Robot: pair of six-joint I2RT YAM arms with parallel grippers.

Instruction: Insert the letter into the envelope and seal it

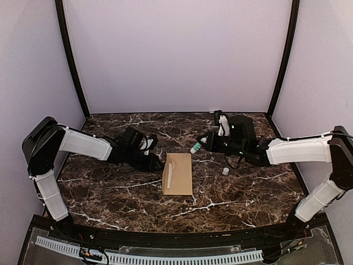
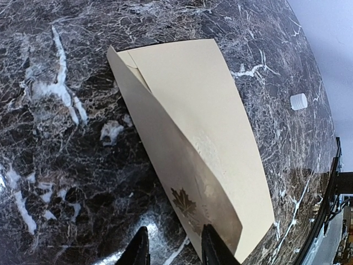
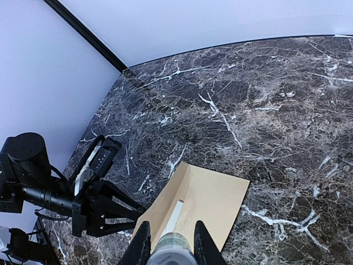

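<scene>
A tan envelope point(image 1: 180, 175) lies mid-table, its left flap point(image 2: 182, 176) raised and folded partway over, with a dark leaf print on its outer face. Along the fold shows a white strip point(image 3: 174, 217); whether it is a letter's edge or glue, I cannot tell. My left gripper is part open beside the flap's outer side, its fingertips close to it; whether they touch is unclear. Above the envelope's far right corner, my right gripper is shut on a green and white glue stick point(image 1: 196, 148), which tilts down toward the envelope.
A small white cap point(image 1: 225, 171) stands on the dark marble table, right of the envelope. The table in front of the envelope point(image 1: 176, 212) is clear, as is the area behind it.
</scene>
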